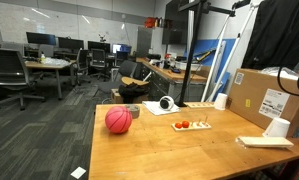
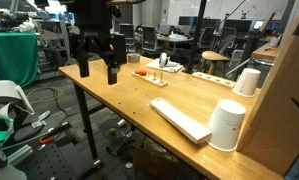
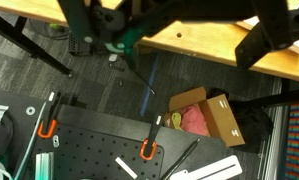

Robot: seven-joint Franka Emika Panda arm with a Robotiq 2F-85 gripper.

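At the upper left of exterior view 2, my gripper (image 2: 99,72) stands open above the near edge of the wooden table (image 2: 109,92), its two dark fingers spread apart. Nothing shows between them. The wrist view has the fingers (image 3: 267,38) wide apart at the top, pointing over the table edge. A pale board (image 1: 198,126) with red pieces and upright pegs lies mid-table. Toward the right end are a long white block (image 1: 264,142) and an upside-down white cup (image 1: 277,128). A pink-red ball (image 1: 118,119) rests at the left side.
Another white cup (image 2: 247,82) stands farther back, near a large cardboard box (image 1: 257,98). A white ring-shaped object (image 1: 167,102) sits at the far side. Below the table edge are an open carton (image 3: 204,118) and a black perforated plate (image 3: 97,150). The front middle of the table is bare.
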